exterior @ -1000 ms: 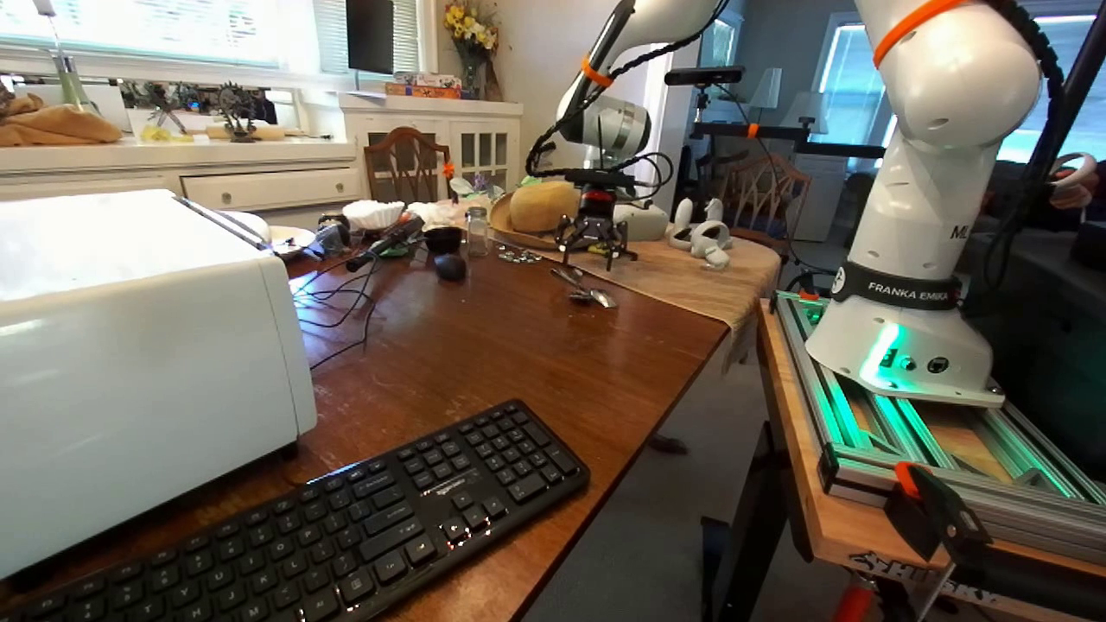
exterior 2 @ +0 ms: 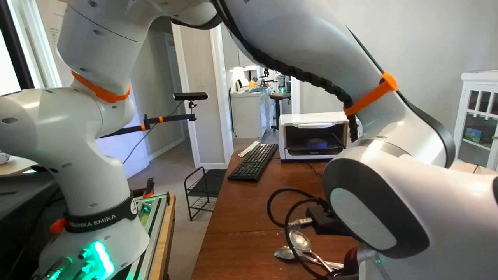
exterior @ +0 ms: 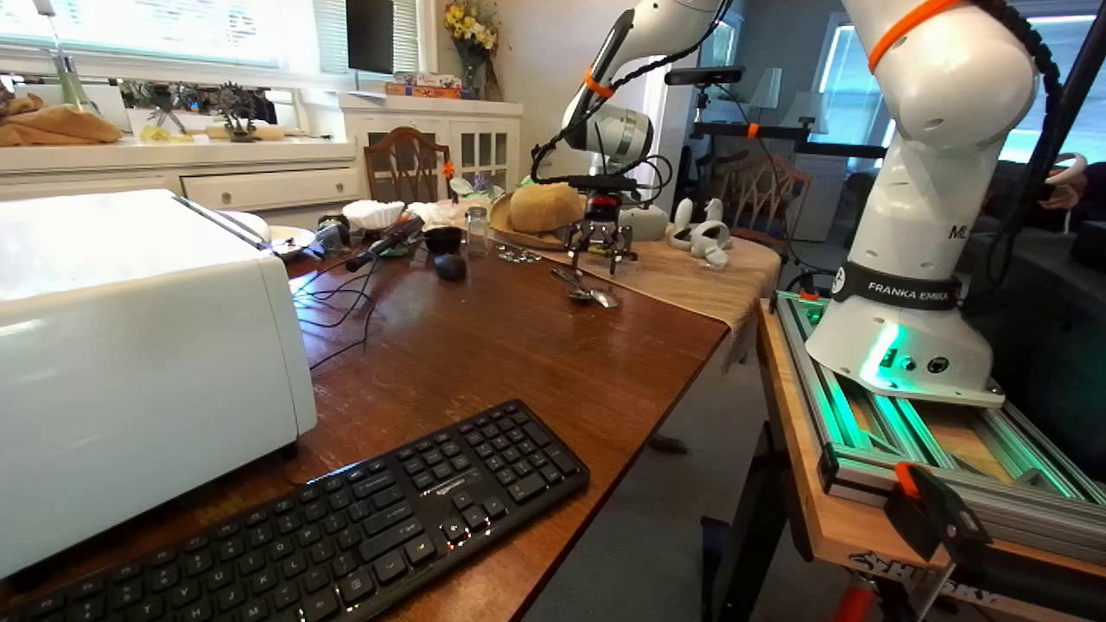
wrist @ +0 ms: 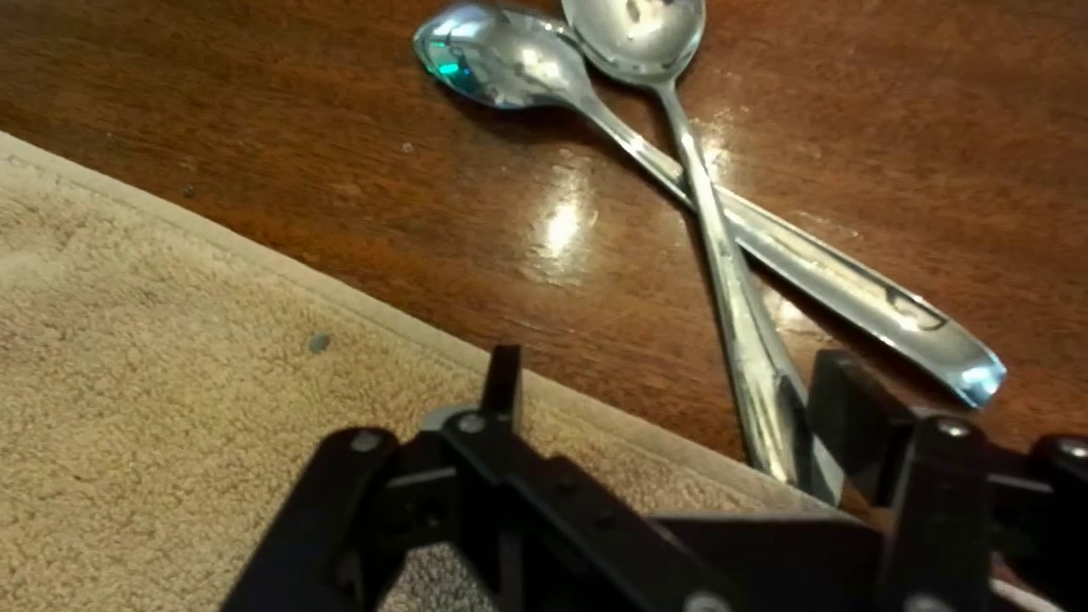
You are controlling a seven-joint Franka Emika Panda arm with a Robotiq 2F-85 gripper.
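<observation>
Two metal spoons lie crossed on the brown wooden table in the wrist view. One spoon [wrist: 726, 267] points its handle down toward my gripper, and the other spoon [wrist: 831, 274] slants beneath it to the lower right. My fingers stand apart, part open, with the near spoon's handle end between them, close to the right finger [wrist: 854, 413]. Whether they touch cannot be told. From the side, the gripper [exterior: 597, 259] is low at the table's far end, just beyond the spoons [exterior: 595, 295]. The arm hides it in exterior view 2.
A tan cloth [wrist: 235, 388] lies beside the spoons, under the left finger. Behind the gripper stand a yellowish rounded object [exterior: 546, 208] and a glass jar [exterior: 477, 231]. A black mouse [exterior: 448, 266] is nearby. The keyboard [exterior: 415, 508] and white toaster oven [exterior: 145, 363] are far off, with bare table between.
My gripper has shifted slightly to the right in exterior view 1, and its fingers look closer together than before. The spoons appear to lie where they were.
</observation>
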